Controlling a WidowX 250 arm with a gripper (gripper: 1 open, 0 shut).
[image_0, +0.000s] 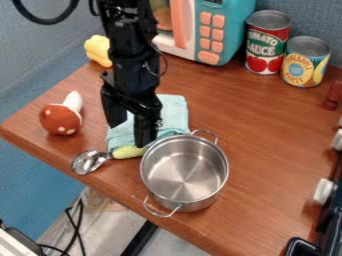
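The black arm reaches down from the top, its gripper (138, 122) low over the light-blue cloth (171, 110), just behind the yellow banana-like object (128, 151). Whether the fingers are open or shut, or hold anything, is unclear against the dark body. That object is the handle of a steel spoon or ladle (90, 161), whose bowl lies at its left end, and a steel pot (183, 173) stands to the right front. A red-and-white toy (62, 118) sits at the left.
A yellow toy (96, 48) and a teal toy microwave (214, 25) are at the back, with cans (266, 45) at back right. A black stove (310, 240) lines the right edge. The table (267, 130) is clear at middle right.
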